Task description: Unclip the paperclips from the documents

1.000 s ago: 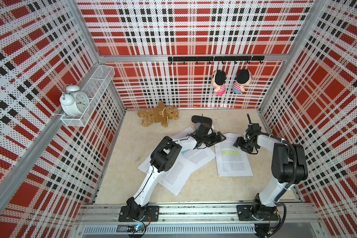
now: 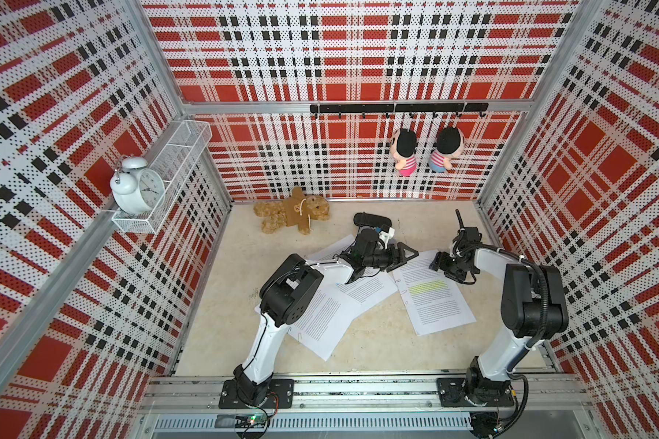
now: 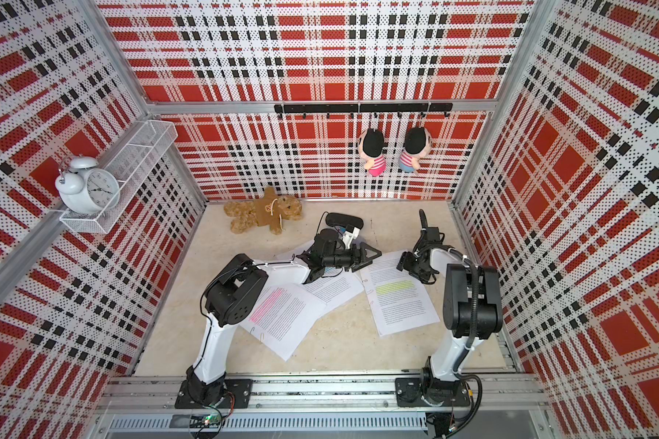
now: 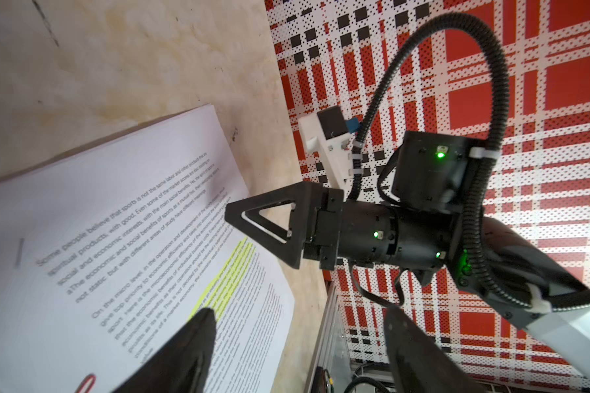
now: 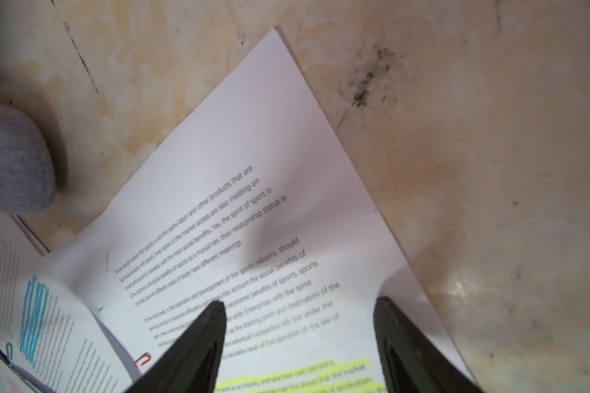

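Observation:
The document with a yellow highlight [image 2: 440, 307] lies right of the table's middle. A red paperclip sits at its left edge, and the same red clip [image 4: 85, 383] shows at the bottom of the left wrist view. My left gripper is over this sheet's upper left side, fingers apart, with nothing seen between them. My right gripper is at its upper right, fingers spread above the print; whether they touch the paper I cannot tell. Left of it lie a blue-marked document [image 5: 59, 334] and a pink-marked document [image 3: 289, 322] with paperclips [image 3: 262, 336] at its lower left.
At the back, a black case [image 2: 372, 220] lies behind my left gripper, and a brown plush toy [image 2: 294, 212] rests further left. Bare table [image 2: 388, 351] runs along the front. A basket shelf with an alarm clock [image 2: 139, 188] hangs on the left wall.
The yellow-marked document has turned slightly, its lower end shifting right and toward the front. My left arm has drawn a little to the left, and its fingers look wider apart. The right arm looks still.

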